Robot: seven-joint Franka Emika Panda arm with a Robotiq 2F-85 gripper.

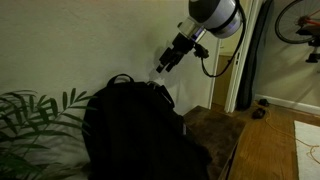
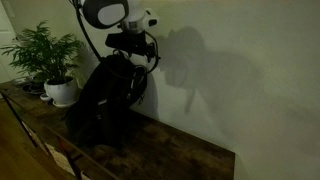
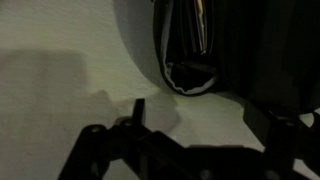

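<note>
A black backpack stands upright against the wall; its dark body also shows in the second exterior view. Above its top hangs my gripper, open, with nothing visible between its fingers. In the wrist view an unzipped pocket with a pale-edged rim lies beyond the fingertips, and some thin upright items show inside it, too dark to identify. A small pale patch shows by the bag's top under the gripper; I cannot tell what it is.
The bag rests on a dark wooden bench, whose right part is clear. A leafy plant in a white pot stands beside the bag. The pale wall runs close behind. A white mat lies on the floor.
</note>
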